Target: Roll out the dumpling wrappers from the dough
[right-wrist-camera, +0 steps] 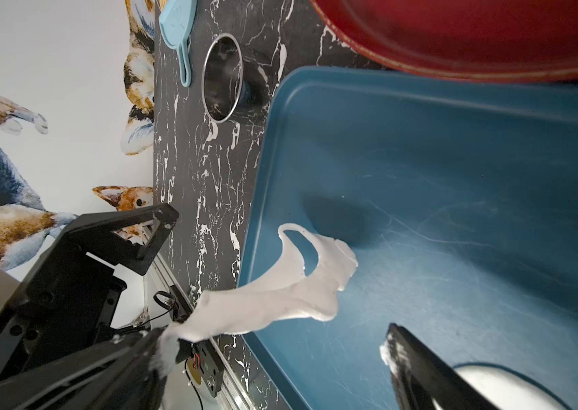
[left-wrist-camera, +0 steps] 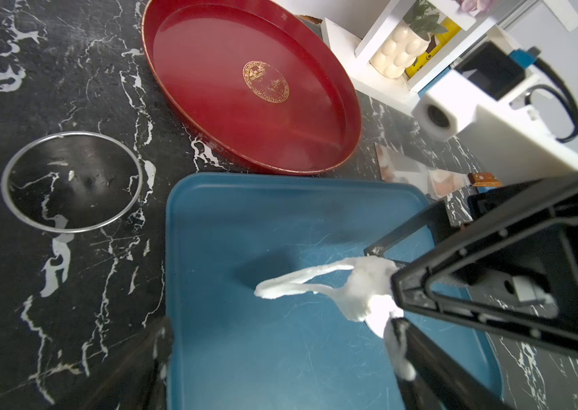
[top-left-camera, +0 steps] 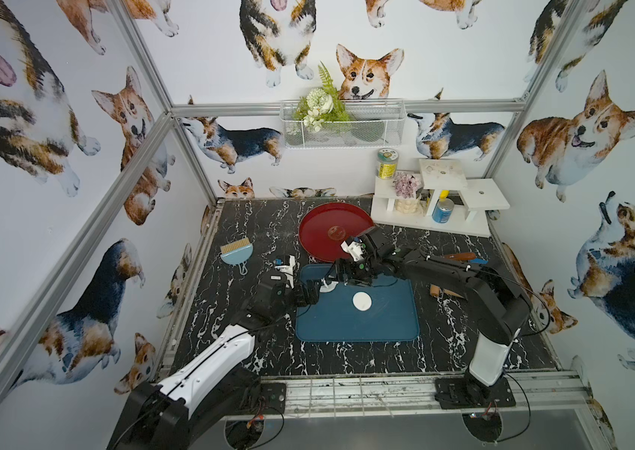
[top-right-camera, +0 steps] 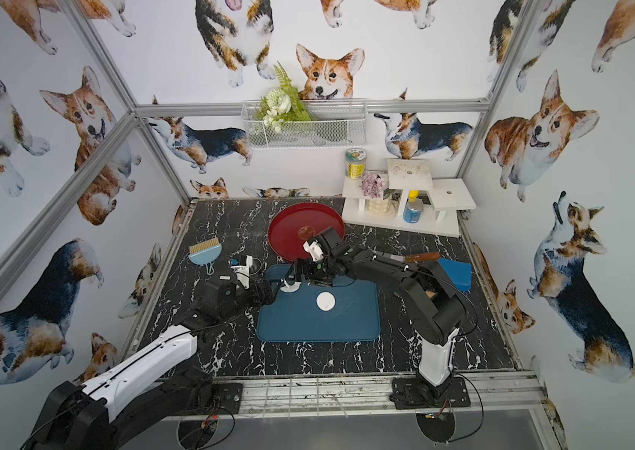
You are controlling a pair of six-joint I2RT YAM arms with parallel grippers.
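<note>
A ragged white dough scrap [left-wrist-camera: 367, 287] [right-wrist-camera: 282, 297] clings to one finger [right-wrist-camera: 149, 365] of my right gripper and hangs over the blue tray [top-left-camera: 396, 322]. That gripper is open, with the scrap not pinched between its fingers. My left gripper is open too, close by at the tray's left side. One of its fingers [left-wrist-camera: 405, 345] has white dough on its tip, and the scrap reaches right up to it; I cannot tell if they are joined. A round white dough disc [top-left-camera: 361, 300] [right-wrist-camera: 504, 388] lies flat on the tray.
A red round tray [left-wrist-camera: 255, 82] lies behind the blue one. Left of the tray stands a clear bowl with a metal rim [left-wrist-camera: 70, 229]. A blue brush [top-left-camera: 236, 253] lies further left. Wood-handled tools [top-left-camera: 458, 256] are at the right. The tray's front is clear.
</note>
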